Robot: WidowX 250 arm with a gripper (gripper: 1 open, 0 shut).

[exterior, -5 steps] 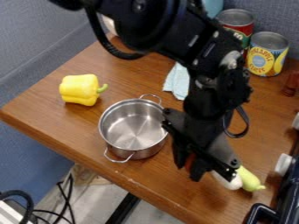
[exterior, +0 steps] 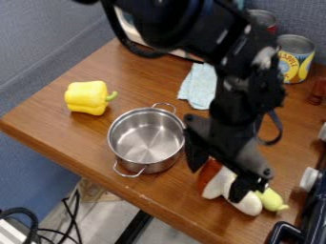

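Observation:
The black arm reaches down from the top to the right of a steel pot [exterior: 145, 140], its gripper [exterior: 224, 172] low over a white-and-red soft item [exterior: 219, 186] and a pale yellow-green vegetable [exterior: 270, 199] on the wooden table [exterior: 57, 133]. The gripper's body hides much of both items, and I cannot tell whether the fingers are open or shut or hold anything.
A yellow pepper [exterior: 87, 97] lies at the left, a light cloth [exterior: 197, 86] behind the pot. Cans [exterior: 293, 59] and a small bottle [exterior: 317, 91] stand at back right, black equipment [exterior: 310, 205] along the right edge.
The gripper has shifted and turned slightly; more of the white-and-red item now shows beside the yellow-green vegetable. The pot and pepper are unchanged.

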